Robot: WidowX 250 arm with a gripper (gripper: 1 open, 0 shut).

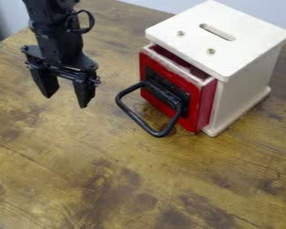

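My black gripper (64, 89) hangs at the upper left, fingers pointing down and spread open with nothing between them. To its right stands a white wooden box (239, 76) with a slot and screws on top. Its red front (199, 121) sits slightly out from the box and carries a large black loop handle (143, 121), which reaches out over the table toward the lower left. The gripper is apart from the handle, to its left.
The wooden table (110, 188) is bare in the foreground and on the left. A pale wall edge shows at the top corners.
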